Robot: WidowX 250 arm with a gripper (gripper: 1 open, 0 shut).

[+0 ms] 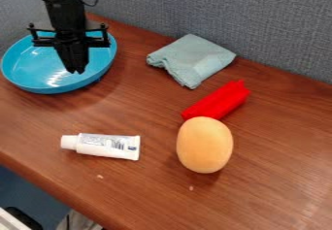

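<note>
My black gripper (72, 51) hangs over a blue plate (29, 71) at the upper left, its tips low within the plate's outline; whether it is open or shut is unclear. On the wooden table, a white tube (101, 146) lies near the front edge, a tan egg-shaped object (204, 145) sits right of it, and a red cylindrical object (218, 100) lies behind that. A folded grey-green cloth (191, 59) lies at the back.
The right side of the wooden table (285, 166) is clear, as is the middle between plate and red object. A grey padded wall (234, 11) runs behind the table.
</note>
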